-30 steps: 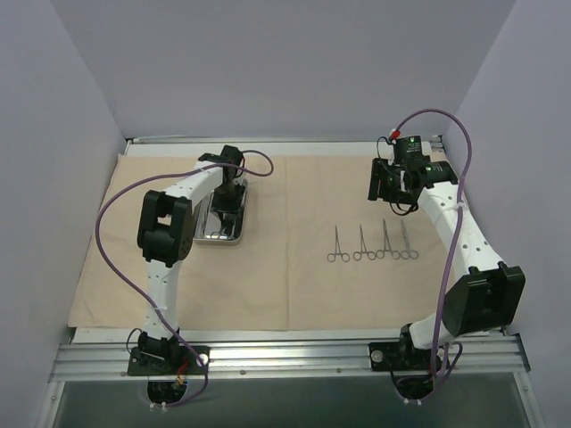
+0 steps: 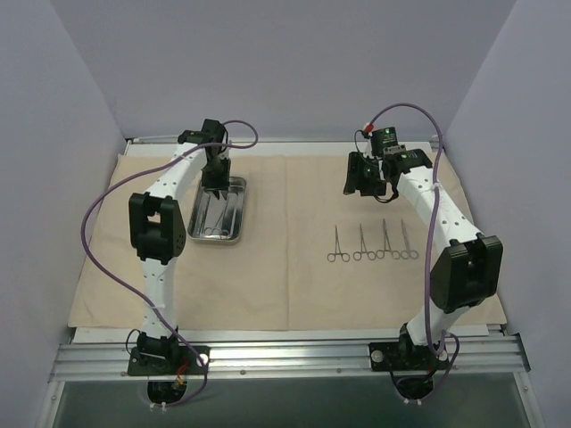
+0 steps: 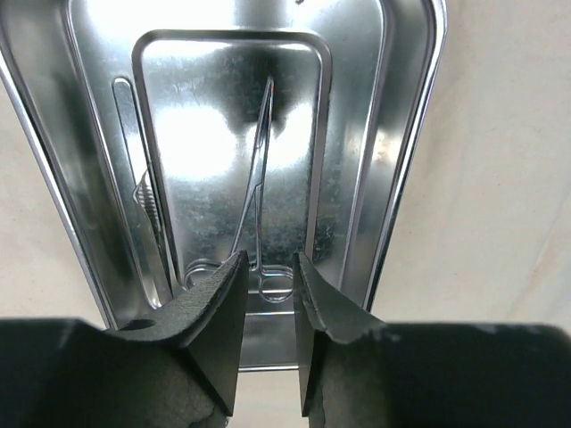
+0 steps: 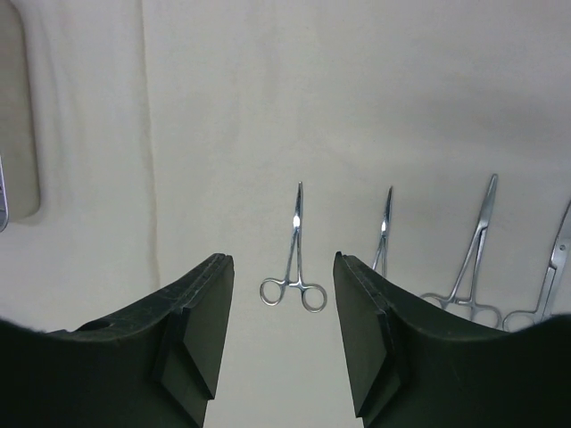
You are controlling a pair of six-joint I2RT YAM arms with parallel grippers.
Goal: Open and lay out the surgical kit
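Observation:
A steel tray (image 2: 214, 239) lies on the left half of the cloth. Inside it, the left wrist view shows a slim ring-handled instrument (image 3: 260, 169) and, by the left wall, a flat tweezer-like one (image 3: 143, 196). My left gripper hangs over the tray, part open and empty, its tips above the ring handles. On the right cloth, several ring-handled instruments stand in a row, including a small clamp (image 4: 296, 245) and another clamp (image 4: 384, 232). My right gripper is open above the cloth, behind that row in the top view, holding nothing.
A beige cloth (image 2: 259, 285) covers the table, with a fold line down its middle. Bare cloth lies between tray and row, and in front of both. Grey walls (image 2: 53, 160) close in the sides and back.
My left gripper has moved back and to the left over the tray, uncovering more of its inside. The right gripper has shifted left. The instruments in the row have not moved.

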